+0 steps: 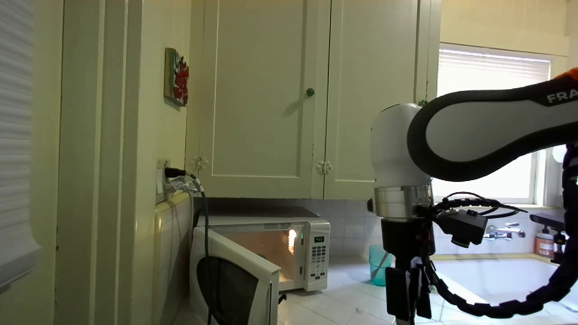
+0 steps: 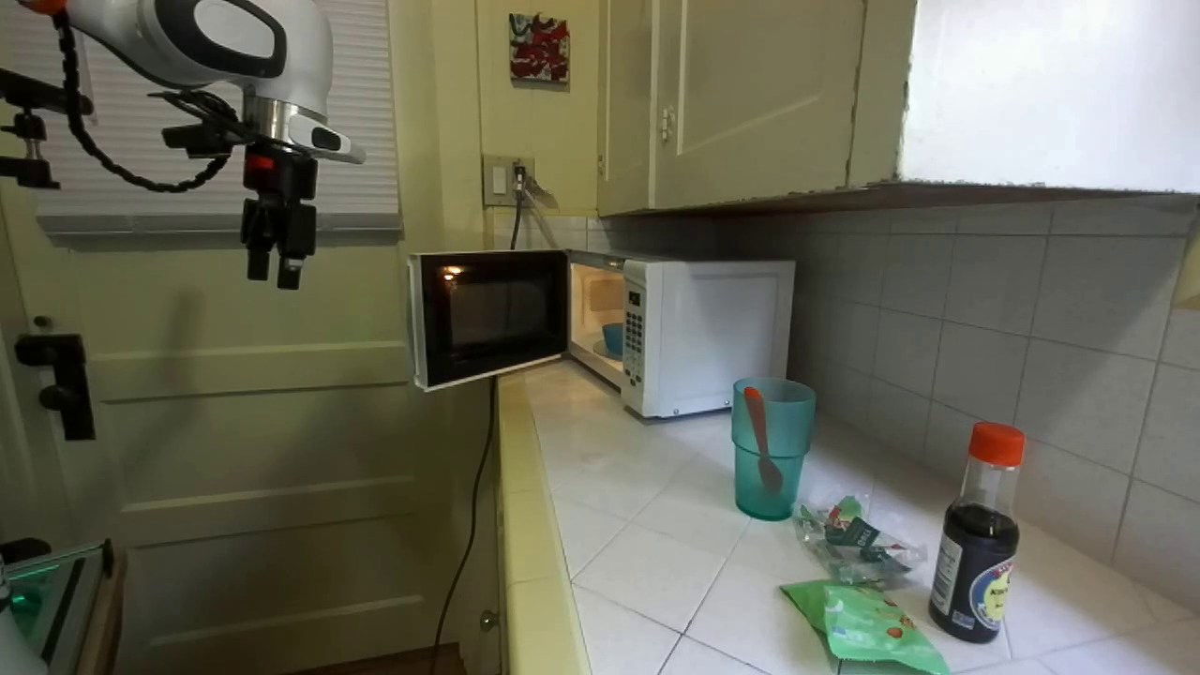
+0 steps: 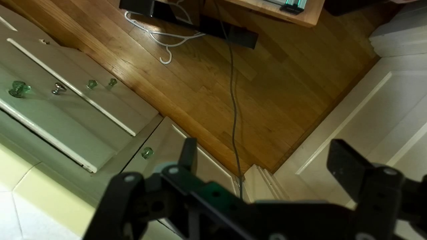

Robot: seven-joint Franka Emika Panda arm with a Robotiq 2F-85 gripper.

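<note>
My gripper is open, its fingers wide apart with only the floor and a cable far below showing between them. In the second exterior view the gripper (image 2: 277, 270) hangs pointing down in front of the door, well left of the counter. A white microwave (image 2: 709, 337) stands on the counter with its door (image 2: 489, 315) swung open and its inside lit. A blue bowl-like item (image 2: 613, 339) is partly visible inside it. A teal cup (image 2: 772, 450) with a red spoon (image 2: 760, 439) in it stands nearer on the counter.
A dark sauce bottle (image 2: 976, 551), a green packet (image 2: 866, 624) and a clear wrapper (image 2: 861, 546) lie or stand near the cup. Wall cabinets (image 1: 260, 108) overhang the microwave. A black cord (image 1: 206, 233) hangs across the microwave door in the first exterior view.
</note>
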